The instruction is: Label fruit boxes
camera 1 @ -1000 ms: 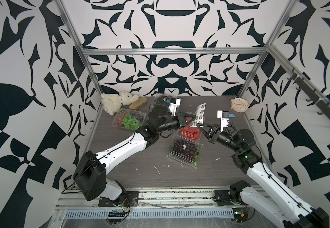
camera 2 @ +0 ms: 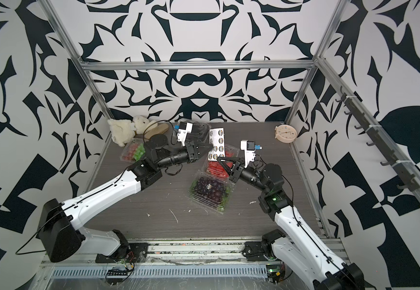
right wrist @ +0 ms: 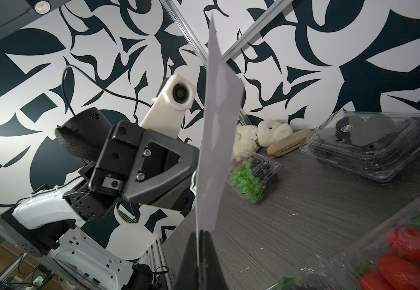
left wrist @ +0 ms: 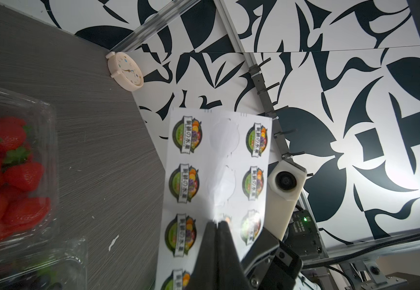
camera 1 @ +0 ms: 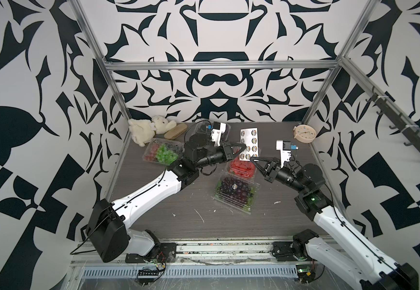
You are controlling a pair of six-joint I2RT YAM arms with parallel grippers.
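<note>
A white sheet of round fruit stickers stands upright in my right gripper, which is shut on its lower edge. My left gripper is shut, its fingertips at the sheet's face by the stickers; nothing shows held between them. Two sticker places in the middle column look blank in the left wrist view. Below are boxes of strawberries and dark grapes; the latter bears a round label. Another clear box at the back carries a round label, and a green-grape box stands left.
Plush toys and a tan oblong object sit at the back left. A round clock is at the back right. The front of the table is mostly clear apart from small white scraps.
My left gripper has shifted slightly back and left, away from the sheet's lower part. The sheet now faces the top cameras more flatly. The right arm has not moved.
</note>
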